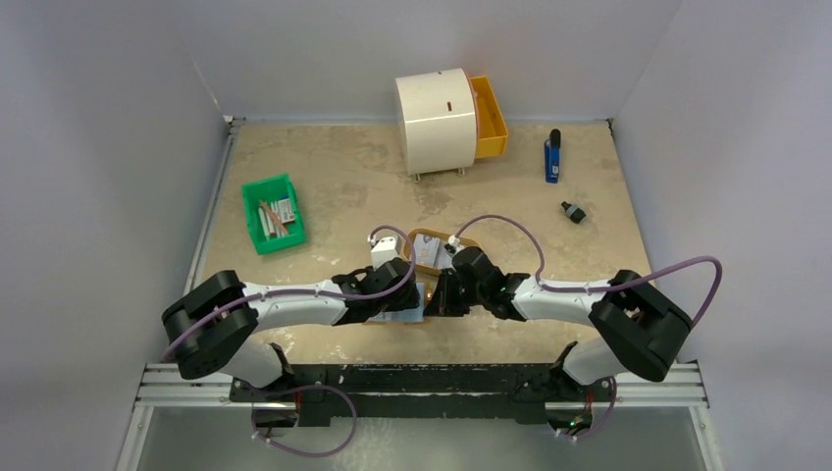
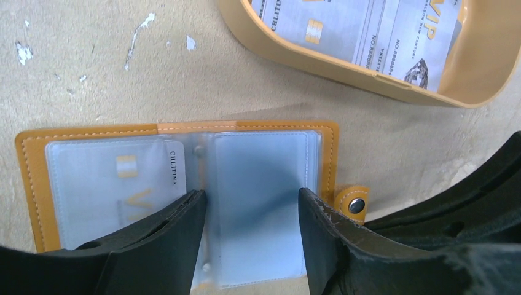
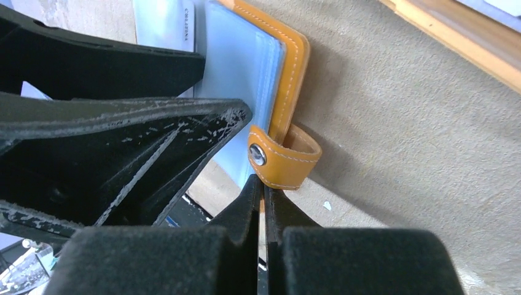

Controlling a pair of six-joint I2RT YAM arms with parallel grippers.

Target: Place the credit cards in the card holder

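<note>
The tan leather card holder (image 2: pixel 330 147) lies on the table, with translucent sleeves, a card (image 2: pixel 110 172) in the left sleeve and a pale blue right sleeve (image 2: pixel 258 178). My left gripper is open over it, fingertips apart at the sleeves. My right gripper is shut at the holder's snap strap (image 3: pixel 282 161), beside the left gripper's black fingers; whether it touches the strap is unclear. In the top view, both grippers partly hide the holder. The credit cards (image 2: pixel 325 24) lie in a tan tray (image 2: pixel 479 92) just behind it.
A green bin (image 1: pixel 253 226) with small items stands left. A white cylinder (image 1: pixel 432 123) with a yellow drawer (image 1: pixel 491 137) is at the back. A blue tool (image 1: pixel 551 162) and a dark object (image 1: pixel 574 212) lie back right. The table's middle rear is occupied.
</note>
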